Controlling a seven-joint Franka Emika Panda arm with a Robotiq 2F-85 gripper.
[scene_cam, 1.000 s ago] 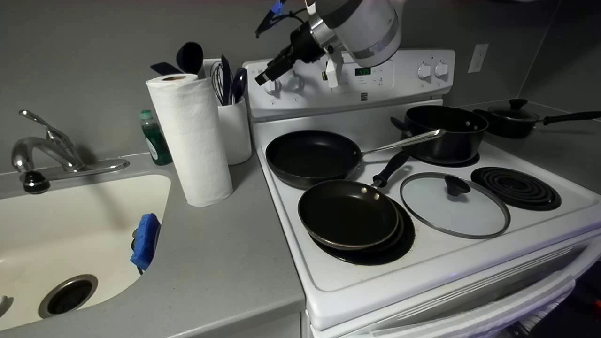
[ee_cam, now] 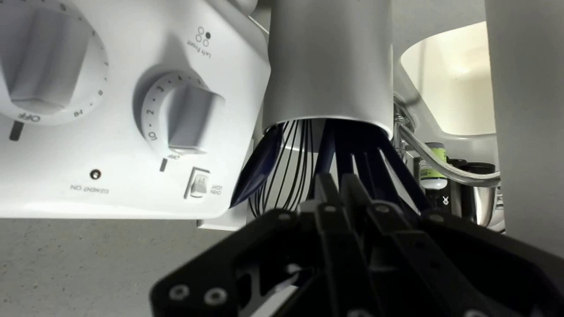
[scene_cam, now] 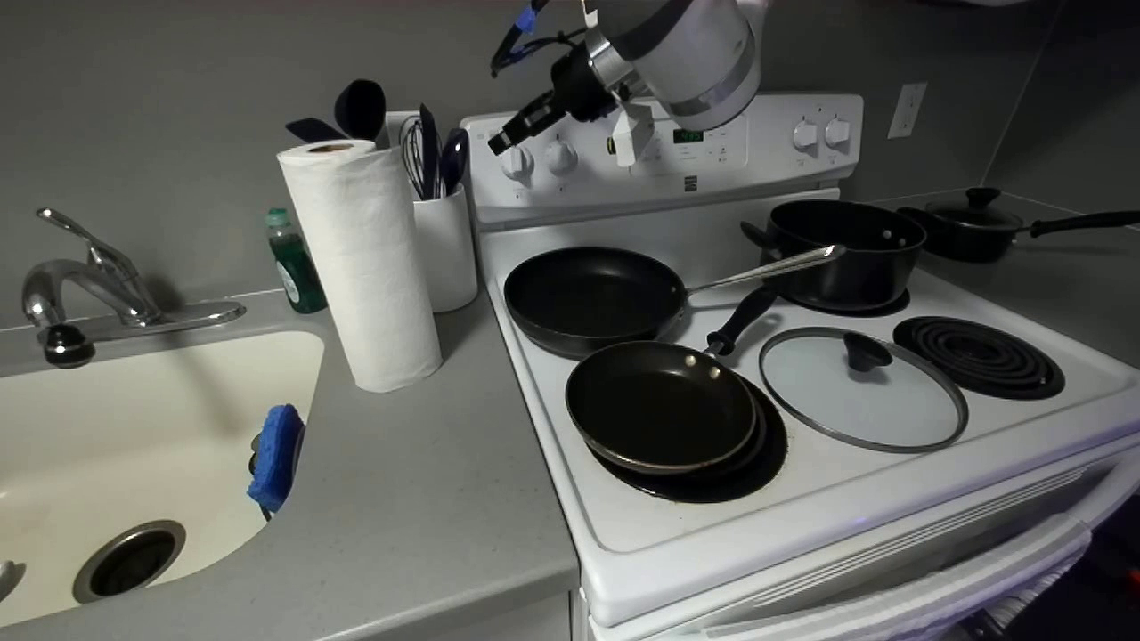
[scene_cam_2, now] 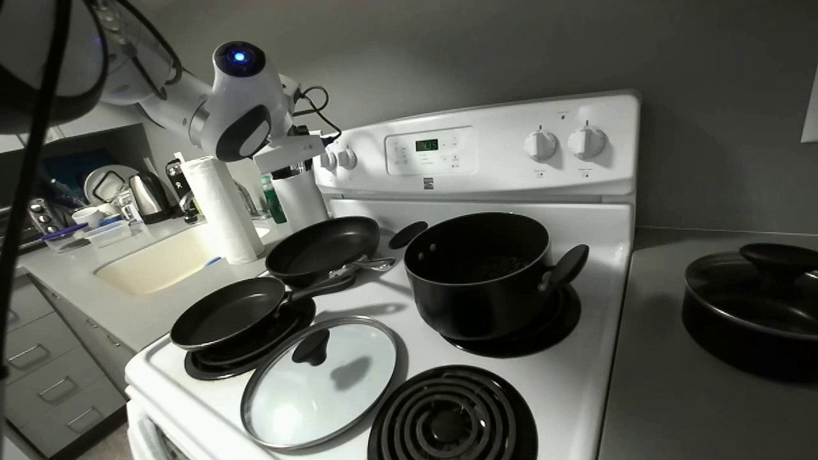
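My gripper is up in the air near the left end of the stove's back panel, to the right of a white utensil holder. In the wrist view the two fingertips of the gripper stand close together with a narrow gap, and nothing shows held between them. Beyond them the holder appears with a whisk, a dark blue spoon and a slotted dark blue tool in it. Exterior view 2 hides the fingers behind the arm.
A paper towel roll stands just left of the holder. Stove knobs are close by. Two pans, a black pot and a glass lid occupy the stovetop. The front counter is clear.
My gripper has shifted very slightly up and to the right in exterior view 1. The pans, lid, pot and utensils have stayed put.
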